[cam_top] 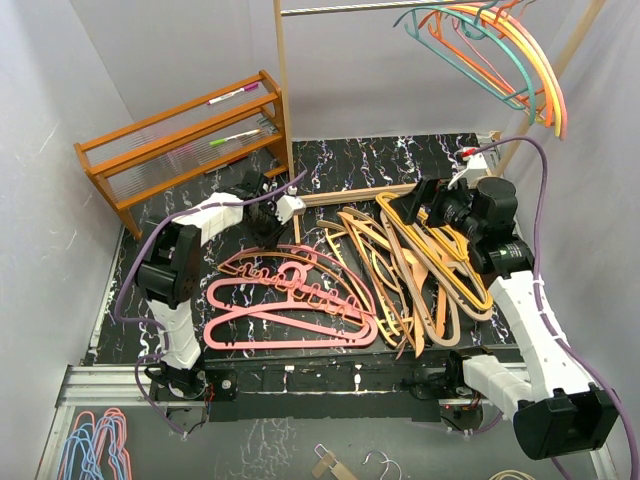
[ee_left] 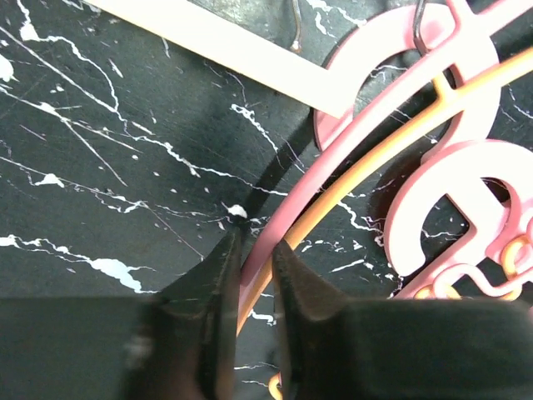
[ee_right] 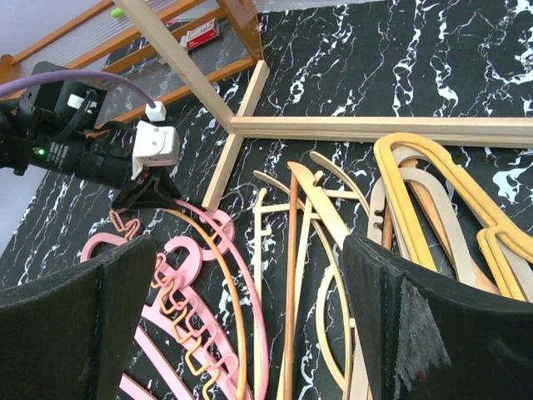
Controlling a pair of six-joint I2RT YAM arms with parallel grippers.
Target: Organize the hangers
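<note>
Pink hangers (cam_top: 290, 342) and a thin orange hanger (ee_left: 387, 146) lie on the left of the black marble table. My left gripper is at the upper ends of the top pink and orange hangers, fingers round or against their bars; its grip is unclear. My right gripper (cam_top: 430, 195) stands open and empty above the wooden and yellow hangers (ee_right: 400, 200) on the right. Teal, orange and yellow hangers (cam_top: 540, 70) hang from the rail at upper right.
A wooden shelf rack (cam_top: 130, 140) with pens stands at back left. A wooden stand frame (ee_right: 350, 127) crosses the back of the table, with bare marble behind it.
</note>
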